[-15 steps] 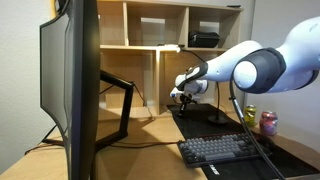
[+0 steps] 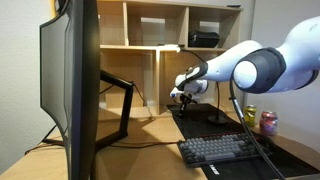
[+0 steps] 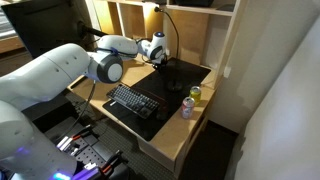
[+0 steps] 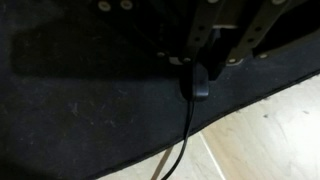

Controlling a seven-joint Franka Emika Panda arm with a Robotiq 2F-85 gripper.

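Note:
In the wrist view my gripper is low over a black desk mat (image 4: 90, 110), its dark fingers pointing down from the top of the view. They are shut on a small black piece with a cable (image 4: 199, 84), seemingly a plug or cable end. The thin cable (image 4: 183, 145) runs from it across the mat edge onto the light wood. Exterior view 1 has the gripper (image 2: 182, 100) at the far end of the mat, near the shelf. In exterior view 2 the gripper (image 3: 158, 66) is small and dark, and what it holds cannot be made out.
A black keyboard (image 2: 218, 149) lies on the near part of the mat. Two cans, one greenish-yellow (image 2: 250, 114) and one pink (image 2: 268, 123), stand at the right. A monitor (image 2: 72, 90) fills the left. Wooden shelving (image 2: 118, 66) rises behind the desk.

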